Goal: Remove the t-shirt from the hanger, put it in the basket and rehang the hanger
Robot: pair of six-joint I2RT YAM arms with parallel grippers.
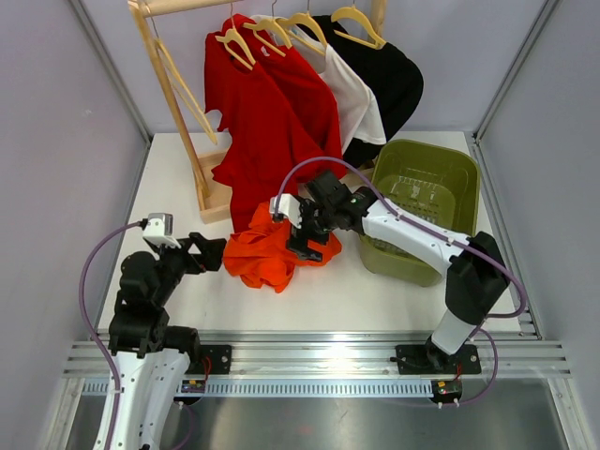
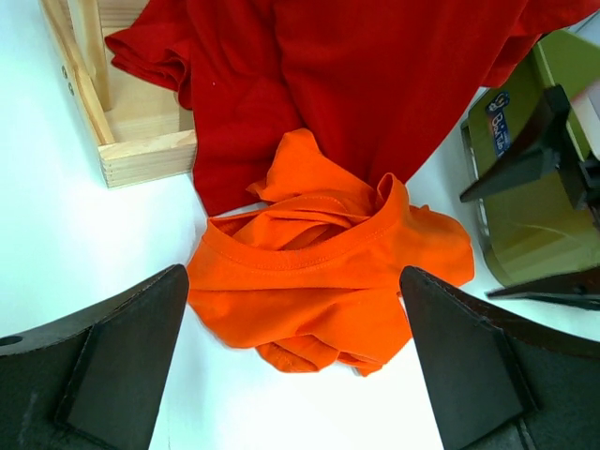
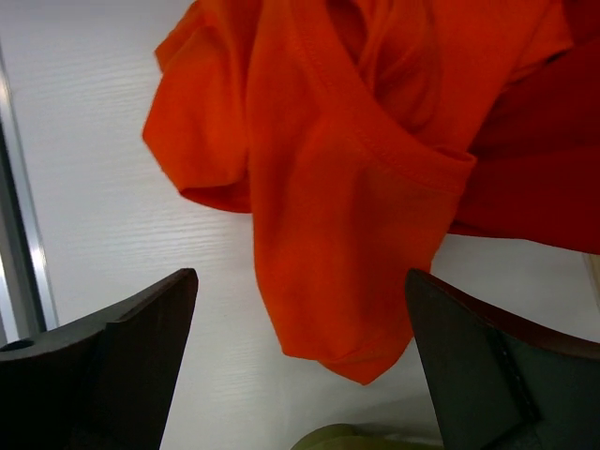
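An orange t-shirt [image 1: 267, 253] lies crumpled on the white table, its far edge against the hanging red cloth. An empty wooden hanger [image 1: 185, 89] dangles at the left of the rack. In the left wrist view the orange t-shirt [image 2: 309, 272] spreads ahead of my left gripper, whose fingers are wide apart and empty. My right gripper [image 1: 305, 248] hovers over the right part of the shirt. Its fingers are also spread, with the shirt's near end [image 3: 347, 281] seen between and beyond them; contact is not evident.
A wooden rack [image 1: 176, 103] holds red shirts [image 1: 272, 112], a white shirt [image 1: 352, 94] and a black shirt [image 1: 389, 80] on hangers. The olive bin [image 1: 422, 267] stands at the right, beneath the right arm. Bare table lies at front and left.
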